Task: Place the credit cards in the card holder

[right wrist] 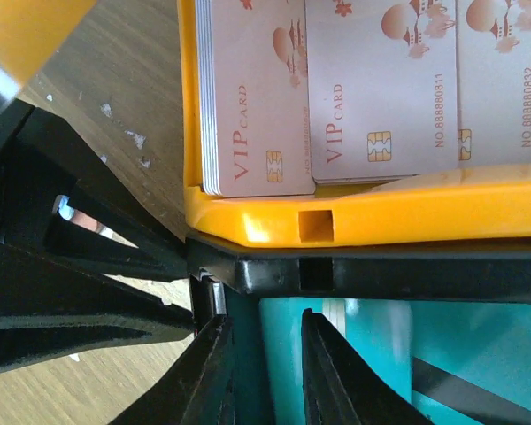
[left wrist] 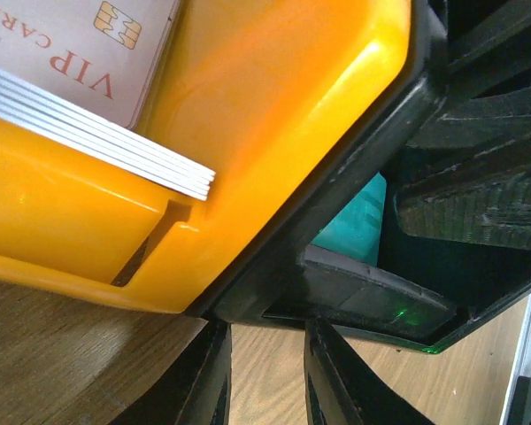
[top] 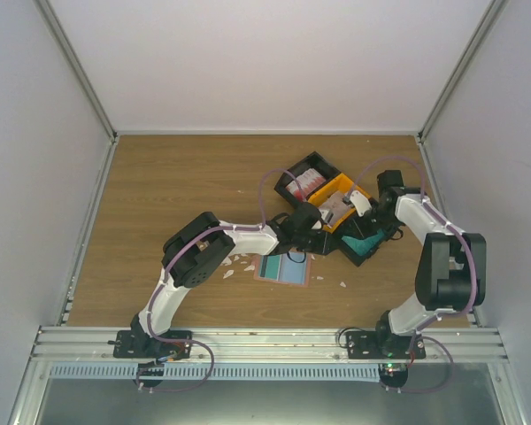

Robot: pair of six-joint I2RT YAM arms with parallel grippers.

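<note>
The card holder is three trays in a diagonal row: a black tray (top: 312,160) with reddish cards, a yellow tray (top: 341,183) with pale VIP cards (right wrist: 380,106), and a black tray (top: 358,261) with teal cards (right wrist: 478,336). My left gripper is at the near wall of the teal cards' tray, fingertips against or close to its outside. Wood shows between its fingers; a hold on the wall cannot be made out. My right gripper reaches down into that tray, fingers over the teal cards. Whether a card is between them is unclear.
Below my left arm, teal and pale blue cards (top: 283,268) lie on the table, with small white scraps (top: 229,274) nearby. Both grippers are close together at the holder. The table's left side (top: 168,177) is free.
</note>
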